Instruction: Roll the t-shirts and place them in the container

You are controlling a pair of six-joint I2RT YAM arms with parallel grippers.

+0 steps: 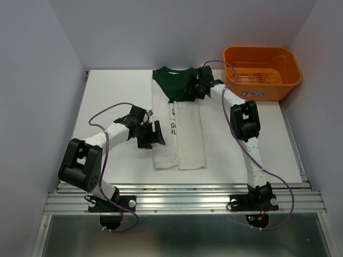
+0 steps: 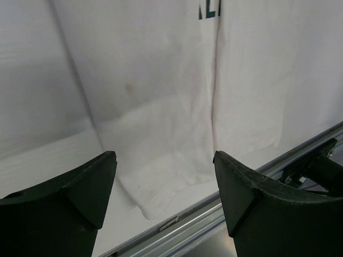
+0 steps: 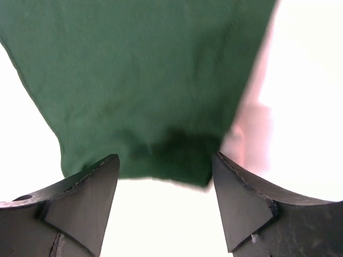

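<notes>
A white t-shirt (image 1: pixel 189 139) with dark green lettering lies flat and lengthwise on the white table, its hem at the front, with dark green cloth (image 1: pixel 171 80) across its upper end. My left gripper (image 1: pixel 152 134) hangs over the shirt's left side, fingers parted and empty; in the left wrist view (image 2: pixel 164 193) the white fabric lies beneath them. My right gripper (image 1: pixel 194 88) is at the green cloth's right side. In the right wrist view (image 3: pixel 166 179) it stands open, a blurred corner of green cloth between and beyond its fingertips.
An orange bin (image 1: pixel 268 67) stands at the back right. The table (image 1: pixel 107 88) is bare on the left and at the front right. Grey walls border the back and sides, and a metal rail runs along the front edge.
</notes>
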